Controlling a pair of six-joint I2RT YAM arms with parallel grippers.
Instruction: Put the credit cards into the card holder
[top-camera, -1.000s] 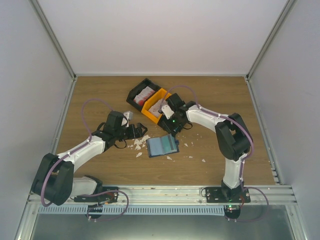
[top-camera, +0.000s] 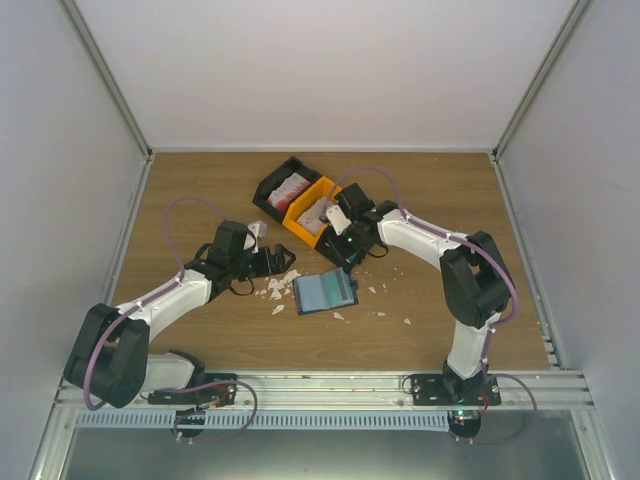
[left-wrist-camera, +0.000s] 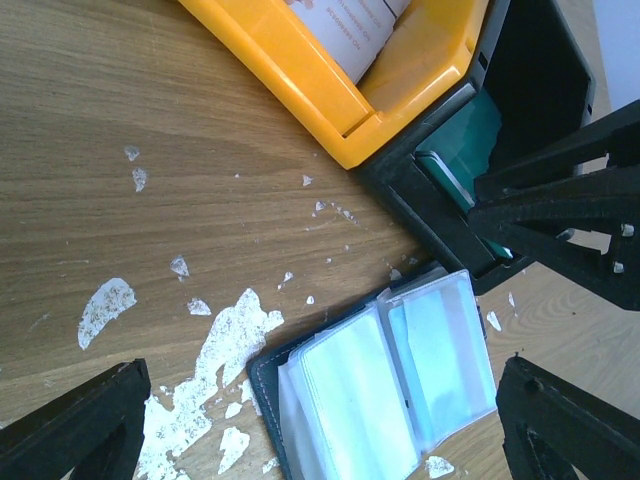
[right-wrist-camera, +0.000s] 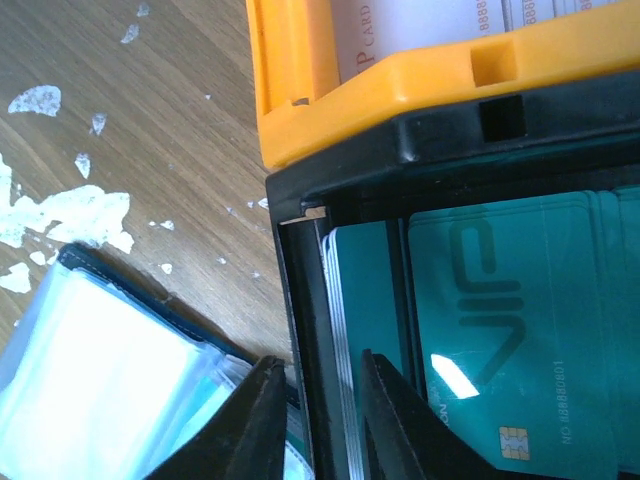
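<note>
The card holder, dark blue with clear sleeves, lies spread on the table; the left wrist view shows its pale sleeve pages. Green credit cards stand in the black box, one thin stack leaning at the near end wall. My right gripper is part open, its fingers apart on either side of that end wall and the white card edges. Whether the fingers touch a card cannot be told. My left gripper is wide open above the holder's upper left, with nothing between its fingers.
Joined to the black box is an orange box with white cards; another black box with cards stands farther back. Pale worn patches mark the wooden table. The table's right side is clear.
My right arm has shifted slightly, its elbow moving a little to the right, while its gripper stays at the black box. The left arm, boxes and holder look unchanged.
</note>
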